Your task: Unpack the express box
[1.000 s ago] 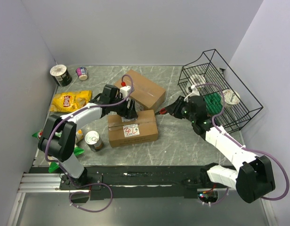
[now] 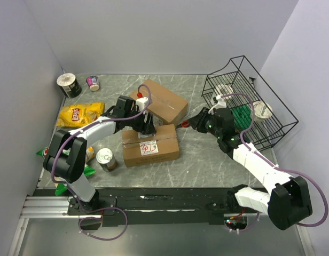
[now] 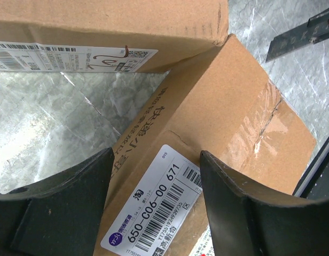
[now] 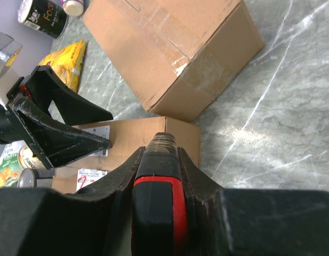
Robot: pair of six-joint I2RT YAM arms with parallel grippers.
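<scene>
A taped cardboard box (image 2: 164, 146) with labels lies at the front middle; a second box (image 2: 163, 97) lies behind it. My left gripper (image 2: 146, 124) is on the front box's upper left, its fingers apart astride the labelled edge; whether they grip is unclear. My right gripper (image 2: 197, 122) holds a red and black box cutter (image 4: 160, 213), its blade (image 3: 292, 40) in the air just right of the front box.
Cans (image 2: 106, 159), yellow bags (image 2: 79, 114) and other groceries stand along the left. A black wire rack (image 2: 250, 101) with items in it is at the right. Grey counter shows at front right.
The red-handled cutter at my right gripper has shifted slightly in the top view. The left arm and both boxes look unchanged.
</scene>
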